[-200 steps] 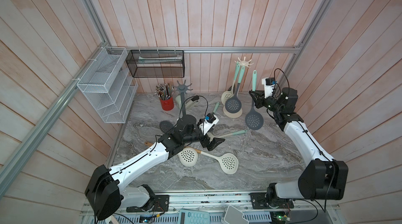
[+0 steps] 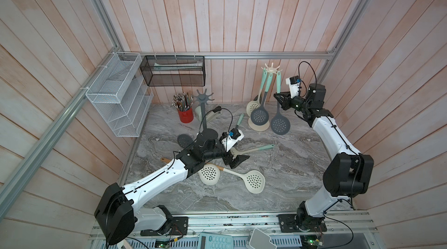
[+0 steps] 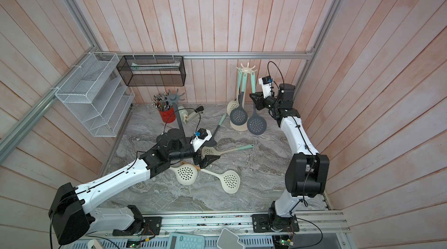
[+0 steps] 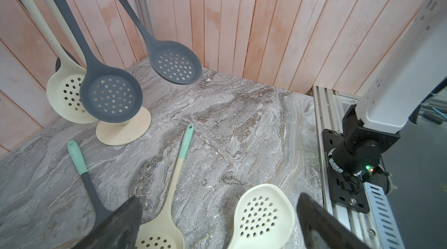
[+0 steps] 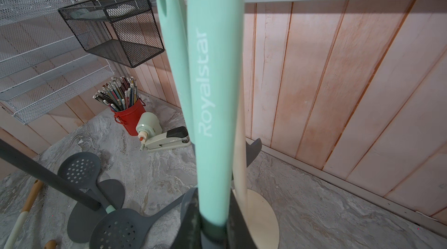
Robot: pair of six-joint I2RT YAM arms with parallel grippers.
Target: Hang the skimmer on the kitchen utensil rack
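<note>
A grey skimmer [image 2: 280,123] with a mint handle [image 5: 215,86] is held upright by my right gripper [image 2: 278,95], which is shut on it just below the mint part. Its handle top stands close to the hooks of the cream utensil rack [image 2: 272,68]; whether it touches a hook I cannot tell. Another grey skimmer [image 4: 111,91] and a cream skimmer [image 4: 69,90] hang from that rack, over its round base [image 4: 124,132]. My left gripper [image 2: 239,160] is open and empty above the loose skimmers on the counter.
A cream skimmer with mint handle [image 4: 171,202] and a cream slotted turner [image 2: 254,181] lie on the marble. A grey rack [image 2: 204,100], red pot [image 2: 186,115] and black wire basket [image 2: 172,79] stand left. Bare counter lies at the front right.
My right arm has carried the held skimmer back and slightly left, bringing its handle top beside the cream rack. The left arm has stayed practically still.
</note>
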